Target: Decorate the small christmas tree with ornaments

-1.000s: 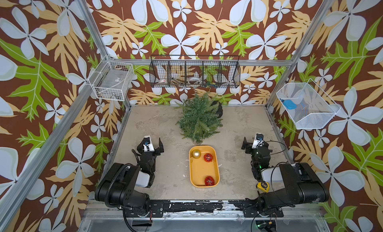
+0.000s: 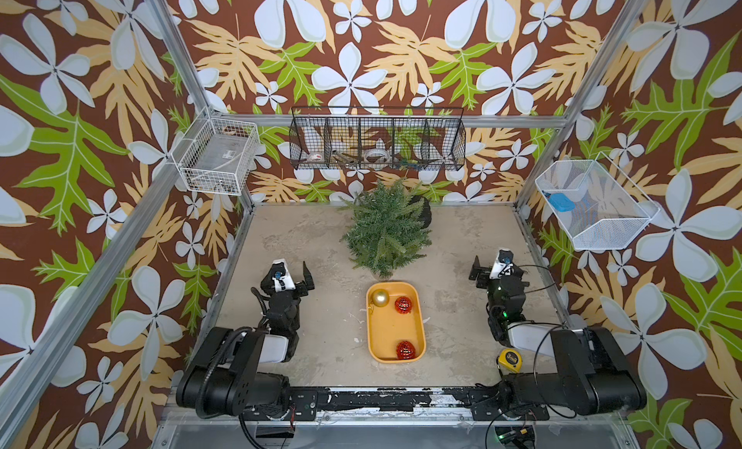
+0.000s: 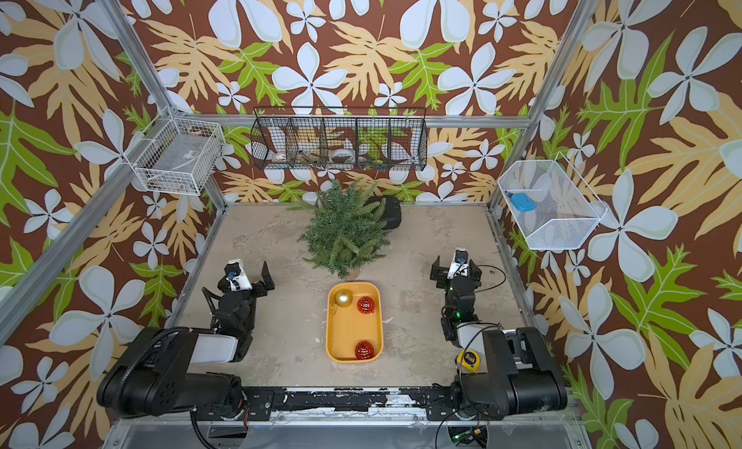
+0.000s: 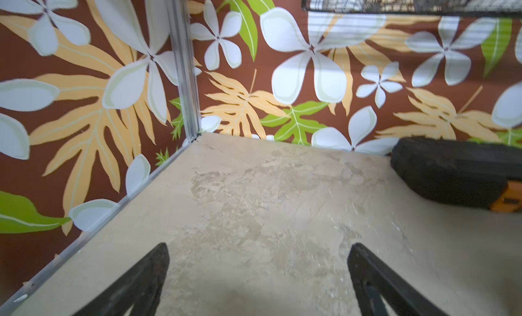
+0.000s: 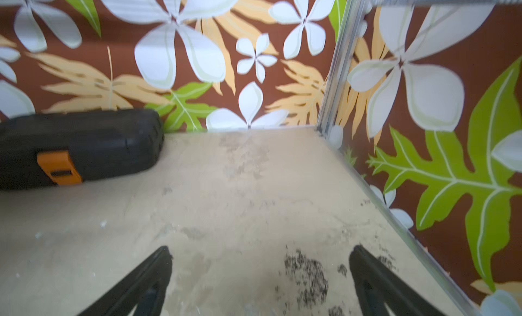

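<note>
The small green tree [image 2: 388, 231] stands at the back middle of the table, with no ornaments showing on it. In front of it lies an orange tray [image 2: 394, 330] holding a gold ball [image 2: 379, 297] and two red ornaments, one at the back right [image 2: 402, 304] and one at the front [image 2: 405, 350]. My left gripper is open to the left of the tray, and bare table shows between its fingers. Right of the tray, my right gripper also stands open and empty. Neither wrist view shows the tree or the ornaments.
Behind the tree sits a black case [image 5: 81, 144] with an orange latch. A yellow tape measure [image 2: 509, 360] lies near the right arm's base. A black wire basket [image 2: 377, 142] and two white ones, left [image 2: 220, 157] and right [image 2: 595, 203], hang above. Both table sides have free room.
Both arms have shifted slightly, their elbows lowering outward and the left gripper moving a little left. The tree, the tray and its ornaments have stayed put.
</note>
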